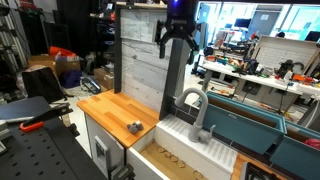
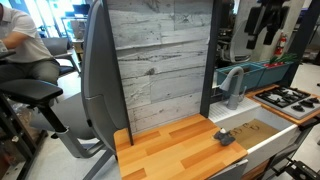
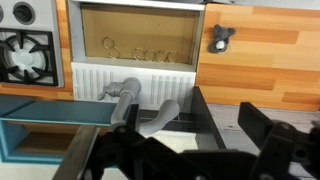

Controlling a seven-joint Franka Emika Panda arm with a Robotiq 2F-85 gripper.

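My gripper (image 1: pixel 178 52) hangs high above the counter with its fingers spread apart, and nothing shows between them. In the wrist view its two dark fingers stand wide apart at the lower left and lower right. A small grey toy-like object (image 3: pixel 219 40) rests on the wooden counter (image 3: pixel 255 75), close to the open drawer. Several thin golden rings (image 3: pixel 150 55) lie on the floor of the drawer (image 3: pixel 100 25). The grey curved faucet (image 1: pixel 196 100) stands behind the drawer, below my gripper.
A stove (image 3: pixel 27 55) lies on the far side of the drawer from the counter. A tall white-plank panel (image 2: pixel 165 70) rises behind the counter. Teal bins (image 1: pixel 240 118) stand behind the faucet. Most of the wooden counter is clear.
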